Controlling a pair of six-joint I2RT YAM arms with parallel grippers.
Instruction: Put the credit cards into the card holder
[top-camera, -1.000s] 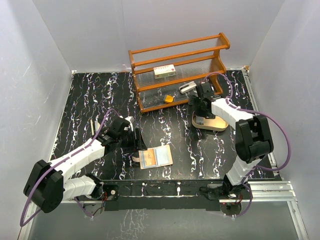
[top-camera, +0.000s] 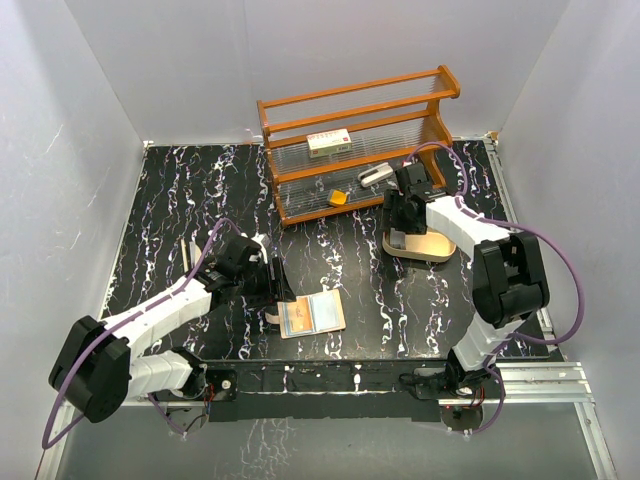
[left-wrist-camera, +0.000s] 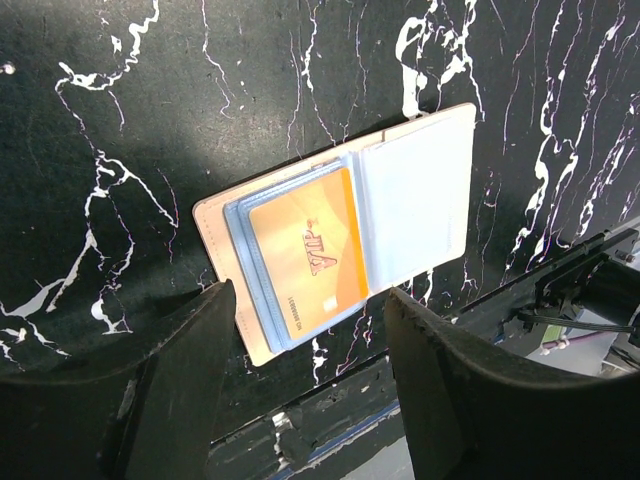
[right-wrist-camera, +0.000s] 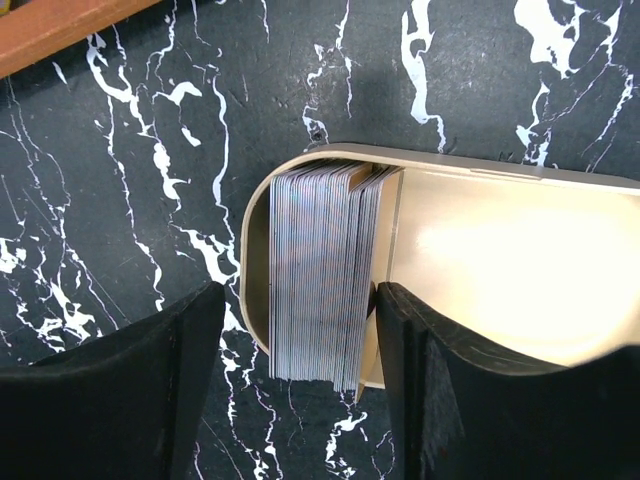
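A stack of grey cards (right-wrist-camera: 315, 270) stands in one end of a cream tray (right-wrist-camera: 510, 260) at the right. My right gripper is over it, part open, its fingers either side of the stack, the right finger at its edge; whether it grips cannot be told. An open holder (top-camera: 311, 313) lies at the front centre, with orange-topped cards (left-wrist-camera: 305, 250) on one half and a pale panel (left-wrist-camera: 415, 190) on the other. My left gripper is open above it, with nothing between its fingers.
A wooden rack (top-camera: 355, 90) at the back holds a white box (top-camera: 329, 142), a small yellow item (top-camera: 338, 197) and a silver item (top-camera: 376, 173). Bare marble lies between the tray and the holder and at the back left.
My right gripper and arm have shifted slightly in the top view, a little toward the back and right. The left arm looks unmoved.
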